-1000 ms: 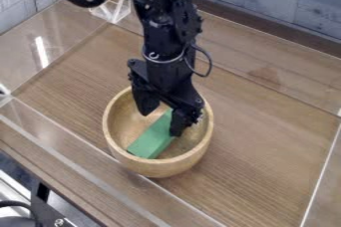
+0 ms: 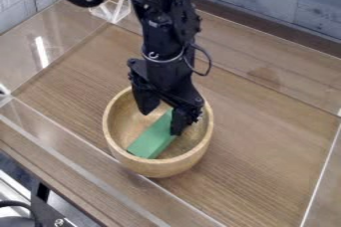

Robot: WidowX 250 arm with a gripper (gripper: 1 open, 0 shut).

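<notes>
A round tan bowl sits on the wooden table in the centre, with a green flat object lying in it. The black gripper reaches down from above into the bowl, its fingers spread open around the upper end of the green object. Whether they touch it is not clear.
Bare wooden table extends to the right and to the upper left. A clear plastic item is at the top left behind the arm. A pale wall runs along the back right, and dark cables lie at the bottom left.
</notes>
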